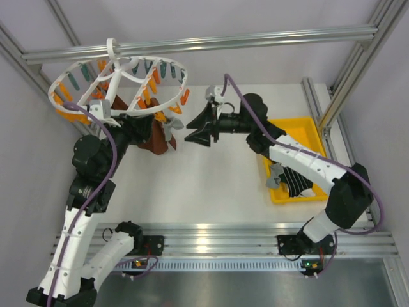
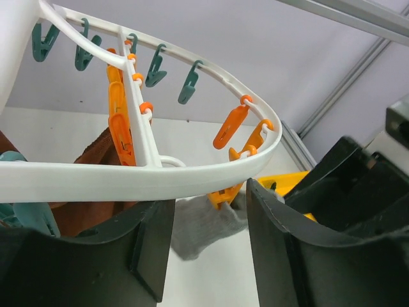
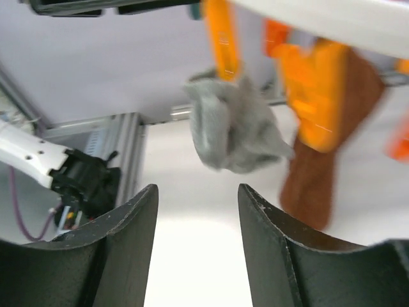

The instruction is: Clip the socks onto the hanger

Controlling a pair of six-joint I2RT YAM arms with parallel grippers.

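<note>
The white round hanger (image 1: 153,110) hangs from the rail, with orange and green clips round its ring. A grey sock (image 3: 233,125) dangles from an orange clip (image 3: 222,41) on the ring. Further round, a brown sock (image 3: 310,182) hangs below other orange clips. My left gripper is open close under the ring, with the grey sock and its clip beyond the gap between its fingers. My right gripper (image 1: 198,131) stands open to the right of the grey sock, apart from it; in the right wrist view nothing lies between its fingers.
At the right, a yellow bin (image 1: 297,199) holds a grey sock (image 1: 275,176) and a black-and-white striped one (image 1: 295,182). The metal rail (image 1: 255,41) crosses above. White table (image 1: 217,185) lies bare in the middle.
</note>
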